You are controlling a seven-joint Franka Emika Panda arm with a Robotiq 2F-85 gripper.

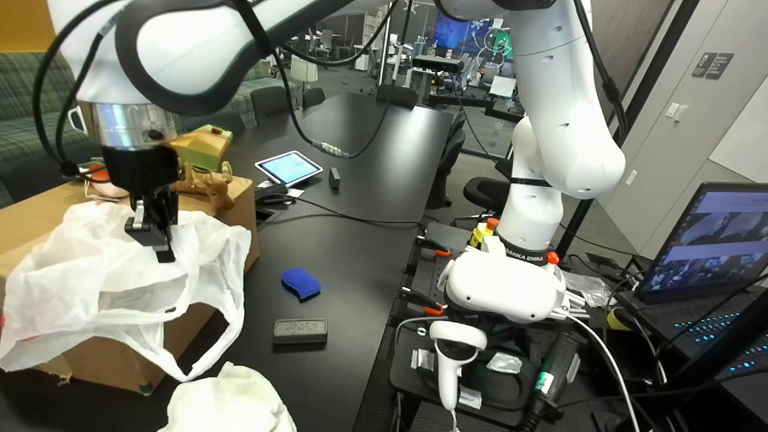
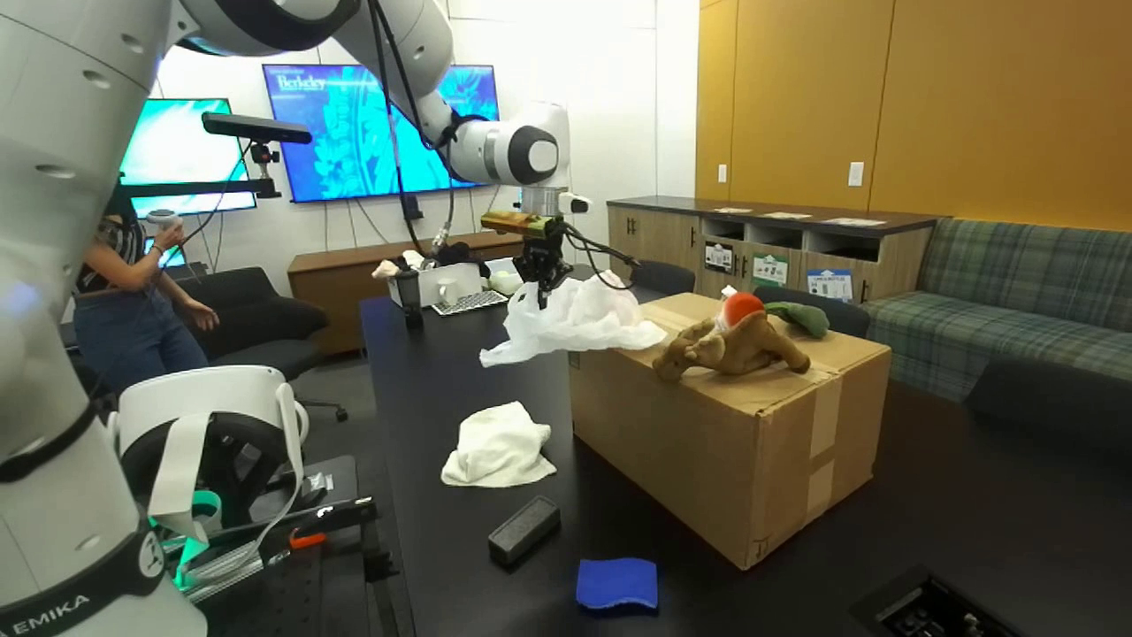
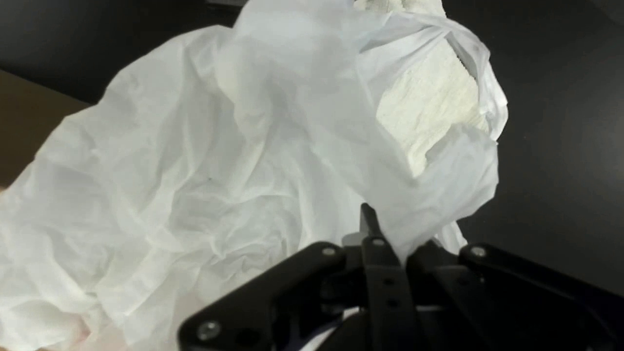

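A crumpled white plastic bag hangs from my gripper, over the near side and corner of a cardboard box. In the wrist view the fingers are closed together, and a fold of the bag is pinched at their tips. Exterior view 2 has the gripper above the bag, at the box's far end. Part of the bag still appears to rest against the box top.
On the box lie a brown plush toy and a red-orange item. A cream cloth, a dark eraser-like block and a blue sponge lie on the black table. Free tabletop surrounds them.
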